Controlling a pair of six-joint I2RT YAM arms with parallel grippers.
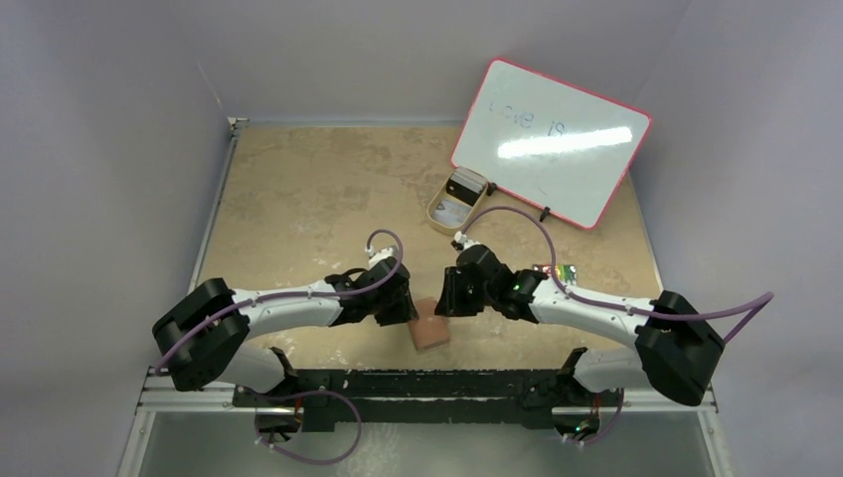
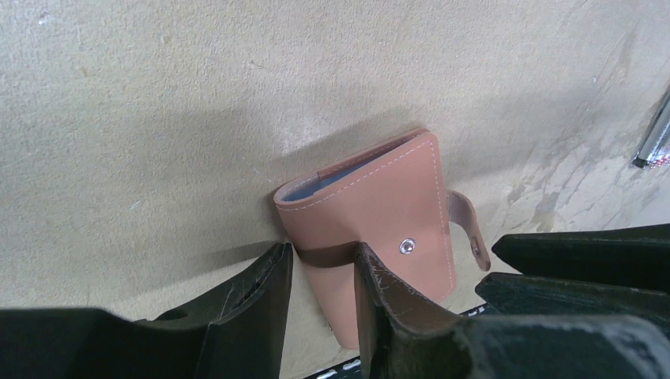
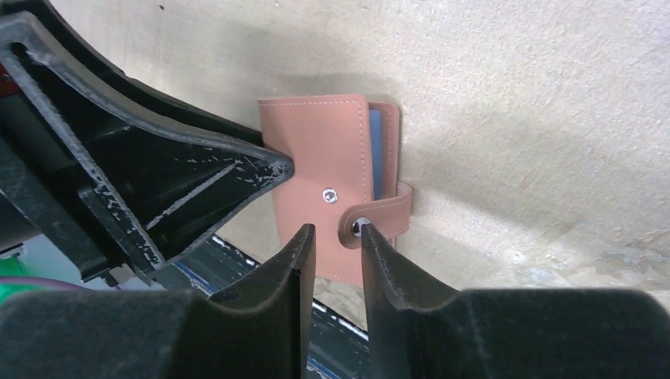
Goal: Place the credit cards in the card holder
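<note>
The pinkish-brown card holder rests on the table between my two grippers. Its folded spine edge is between the parted fingertips of my left gripper, in the left wrist view; I cannot tell if they touch it. In the right wrist view, the holder's snap strap hangs loose and a blue inner layer shows at the opening. My right gripper is open over that strap side, apparently holding nothing. Cards stand in a small tan box farther back.
The tan box sits near a whiteboard at the back right. A colourful pack lies to the right behind the right arm. The table's back left is clear.
</note>
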